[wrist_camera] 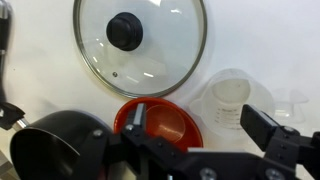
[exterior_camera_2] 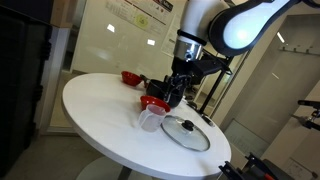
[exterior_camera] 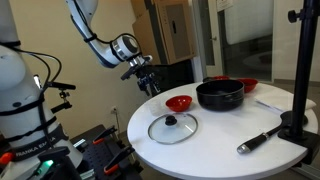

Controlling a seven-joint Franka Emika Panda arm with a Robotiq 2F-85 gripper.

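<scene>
My gripper is spread open above the table, its black fingers well apart. Below it in the wrist view are a red bowl (wrist_camera: 165, 122) and, to the right, a clear plastic measuring cup (wrist_camera: 234, 95). A round glass lid (wrist_camera: 165, 55) with a black knob lies flat beyond the bowl. At the lower left is part of a dark pot (wrist_camera: 50, 150). Exterior view 2 has the cup (exterior_camera_2: 151, 119) in front of the red bowl (exterior_camera_2: 158, 103), with the lid (exterior_camera_2: 190, 136) to the right. I see nothing held.
On the round white table (exterior_camera: 205, 158), the black pot (exterior_camera: 220, 95) stands behind the lid (exterior_camera: 185, 134). More red ware (exterior_camera: 247, 84) sits at the back. A black-handled utensil (exterior_camera: 258, 140) lies near a black post (exterior_camera: 297, 95) at the right. The front of the table is clear.
</scene>
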